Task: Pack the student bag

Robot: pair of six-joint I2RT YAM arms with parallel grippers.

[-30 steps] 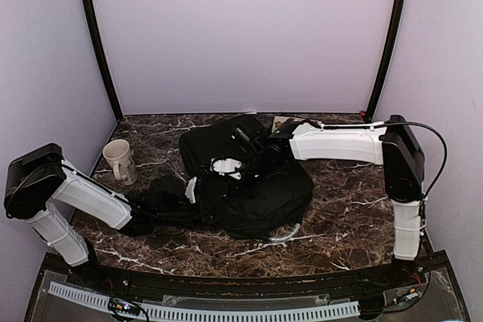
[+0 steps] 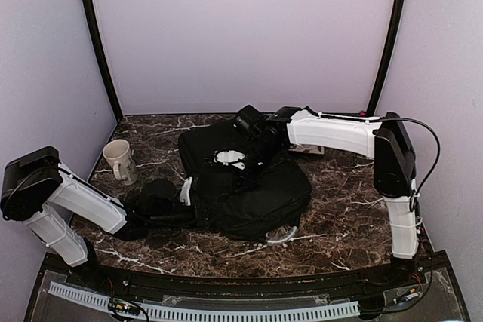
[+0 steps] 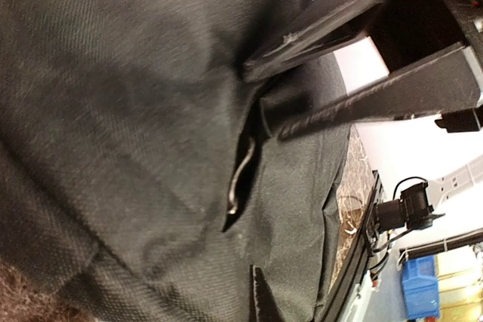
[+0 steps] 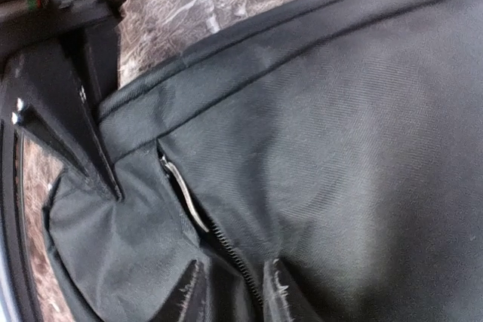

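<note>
The black bag lies on the dark marble-patterned table. In its fabric is a zipped slit, with a pale pull strip lying in the gap and zipper teeth running on from it. My right gripper is above that zipper, its two fingertips apart on either side of the line, with no object visible between them. The left gripper is shut, its tip against the bag's fabric near the seamed edge. Whether a fold of cloth is pinched there cannot be told. The bag's inside is hidden.
A white mug stands at the back left. Behind the right arm a pale patterned item is partly hidden. A clear curved piece sticks out at the bag's front edge. The table's right side is clear.
My right gripper has shifted a little over the bag. The left gripper has shifted only slightly, and the bag has stayed almost in place.
</note>
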